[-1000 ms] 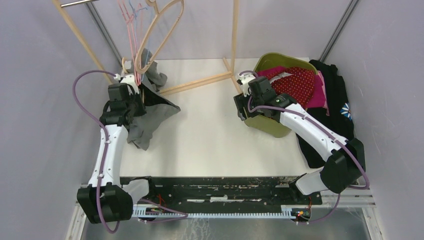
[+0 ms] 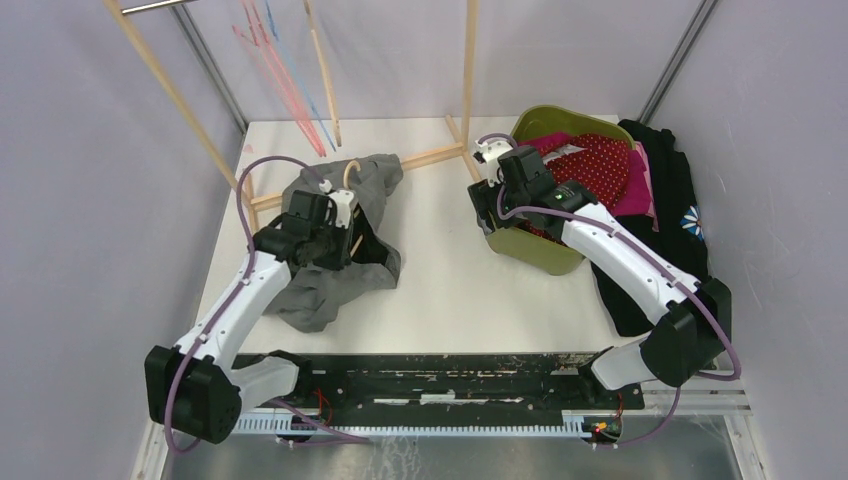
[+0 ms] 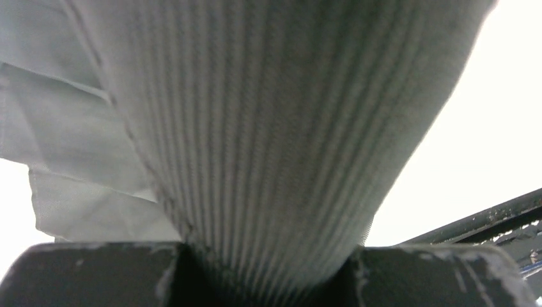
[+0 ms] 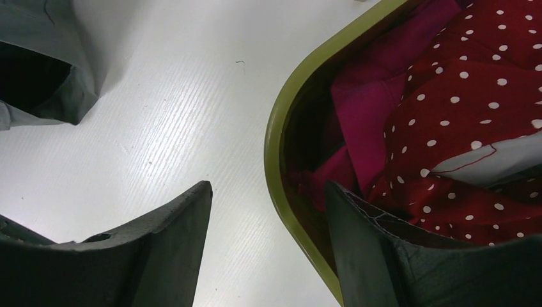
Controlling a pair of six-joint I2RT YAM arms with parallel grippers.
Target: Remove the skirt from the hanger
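The grey skirt (image 2: 320, 295) spreads over the left half of the table, its dark inside showing. A wooden hanger (image 2: 351, 172) pokes out of the skirt, its hook upward. My left gripper (image 2: 345, 228) is shut on ribbed grey cloth (image 3: 275, 141) of the skirt, which fills the left wrist view. My right gripper stands part open over the basket's left rim, with nothing held between its fingers. At the upper left of the right wrist view, a fold of the skirt (image 4: 80, 83) lies apart from it.
A green basket (image 2: 545, 252) holds red polka-dot cloth (image 2: 585, 165) and magenta cloth. Black clothing (image 2: 690, 190) lies to its right. Other hangers (image 2: 285, 75) dangle from the wooden rack (image 2: 165, 85) at upper left. Bare table (image 2: 445, 260) separates skirt and basket.
My left gripper has moved right and toward the front with the skirt and its hanger. Hangers on the rack have swung. The right arm stays nearly still over the basket.
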